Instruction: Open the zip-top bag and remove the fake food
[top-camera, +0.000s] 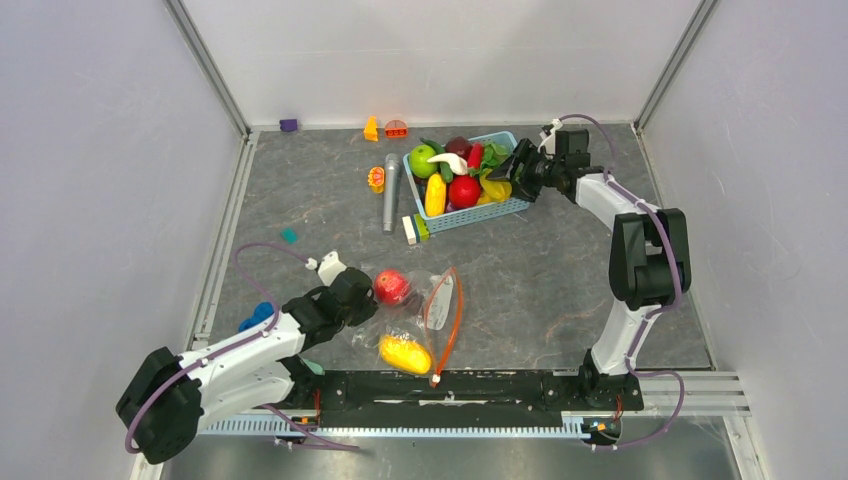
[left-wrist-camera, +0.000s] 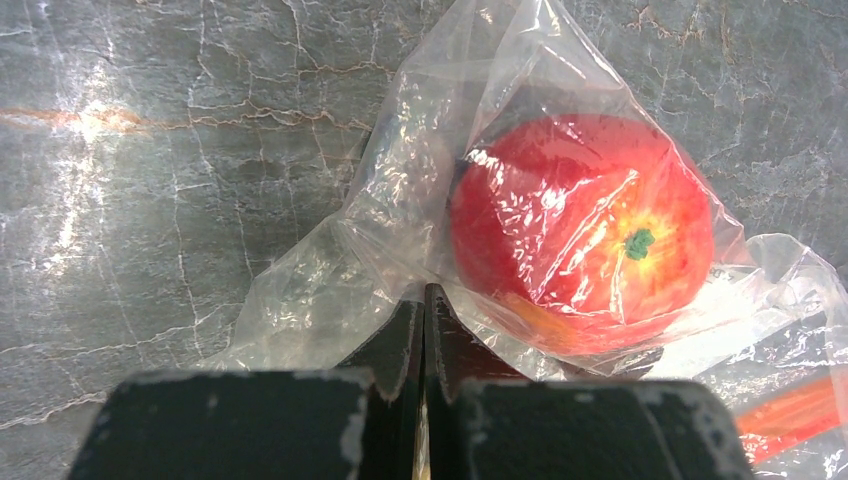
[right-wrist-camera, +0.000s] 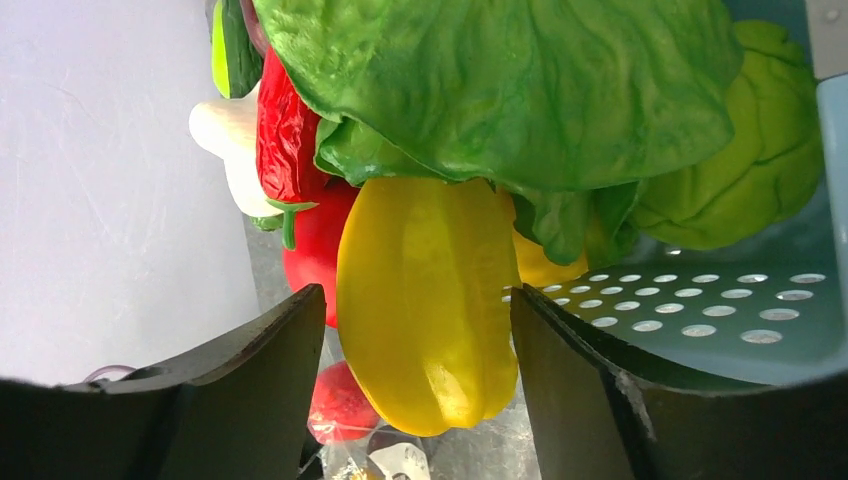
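A clear zip top bag (top-camera: 420, 320) with an orange zipper lies on the table, holding a red tomato (top-camera: 391, 287) and a yellow food item (top-camera: 405, 353). My left gripper is shut against the bag's plastic just beside the tomato. At the blue basket (top-camera: 465, 215) of fake produce, my right gripper is part open, its fingers either side of a yellow pepper (right-wrist-camera: 425, 300) beneath green lettuce leaves (right-wrist-camera: 510, 90); whether they touch it is not clear.
A grey cylinder (top-camera: 390, 195), small coloured blocks (top-camera: 415, 229) and toy pieces lie left of the basket. Bare table lies between basket and bag and on the right. Walls border the workspace.
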